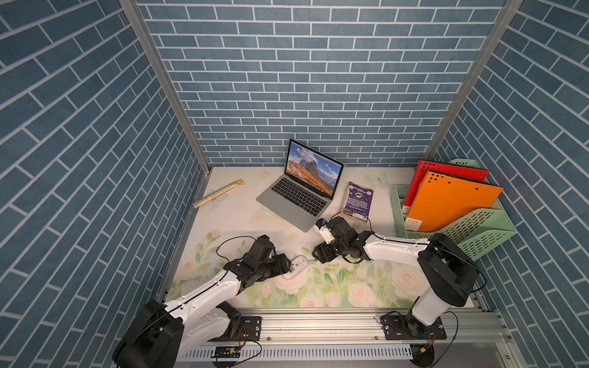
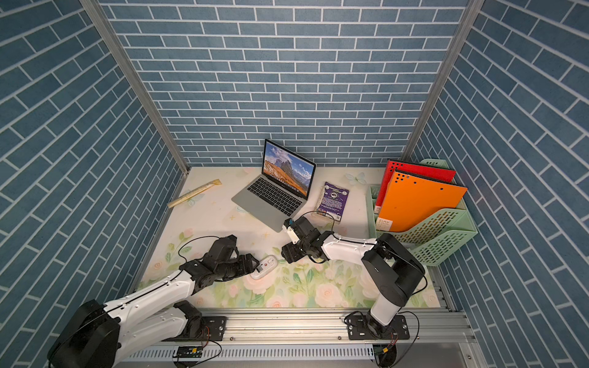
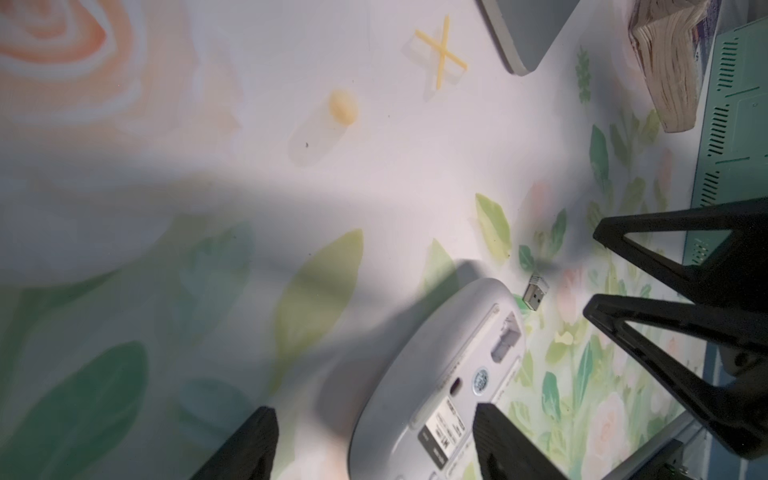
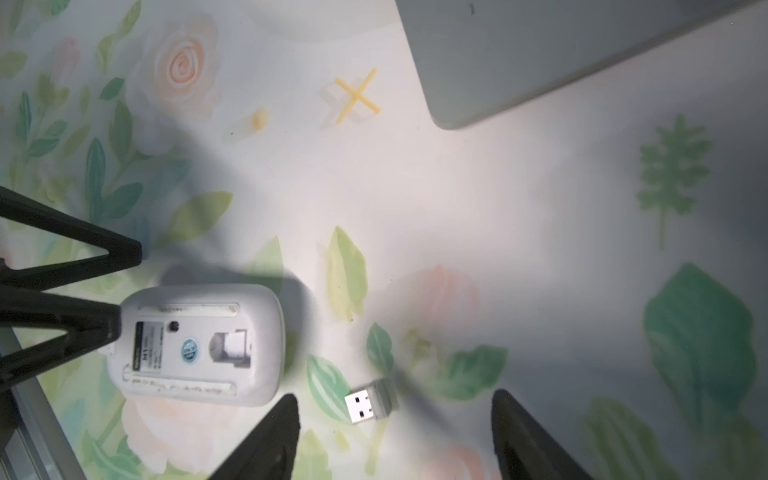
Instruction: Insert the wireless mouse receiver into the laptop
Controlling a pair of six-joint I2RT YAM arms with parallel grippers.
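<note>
An open laptop (image 1: pixel 291 202) stands at the back middle, its base corner visible in the right wrist view. The white mouse (image 4: pixel 196 344) lies bottom-up at the front middle, its receiver slot showing. A small USB receiver (image 4: pixel 368 401) lies loose on the table beside it, between the fingertips of my right gripper as seen from above, which is open around it. My left gripper is open over the near end of the mouse, one finger on each side in its wrist view.
A purple book (image 1: pixel 357 199) lies right of the laptop. A green file holder (image 1: pixel 484 236) with red and orange folders stands at the right. A wooden stick (image 1: pixel 217 193) lies at the back left. The table between mouse and laptop is clear.
</note>
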